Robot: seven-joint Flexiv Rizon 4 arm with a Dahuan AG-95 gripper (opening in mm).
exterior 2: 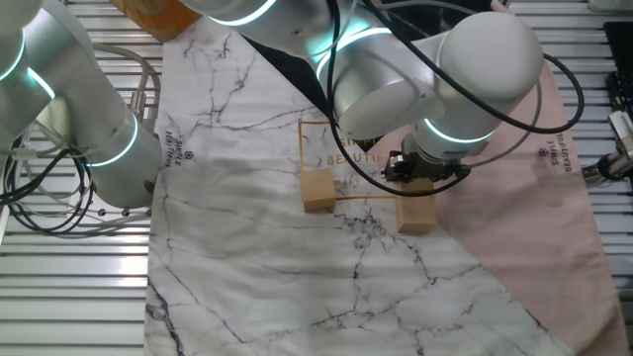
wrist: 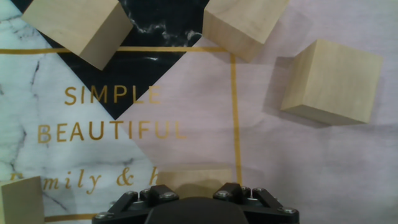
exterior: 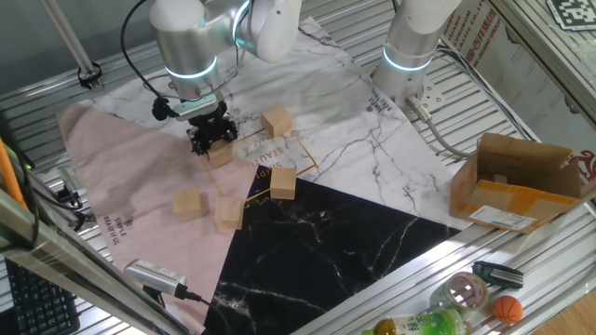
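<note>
My gripper (exterior: 213, 137) points down over a wooden block (exterior: 220, 154) at the corner of the printed frame on the cloth. In the wrist view, this block (wrist: 194, 179) sits between and partly behind the black fingers, which stand apart; whether they press on it is hidden. Other plain wooden blocks lie around: one by the far side of the frame (exterior: 277, 119), one at the black section's edge (exterior: 283, 183), and two on the pink area, a nearer block (exterior: 229, 213) and a left block (exterior: 189, 204).
An open cardboard box (exterior: 510, 191) stands at the right, beside my own arm's base (exterior: 402, 79). A bottle (exterior: 424, 324), a tape roll (exterior: 463, 291) and an orange ball (exterior: 507, 309) lie near the front right. The black cloth area (exterior: 312, 247) is mostly clear.
</note>
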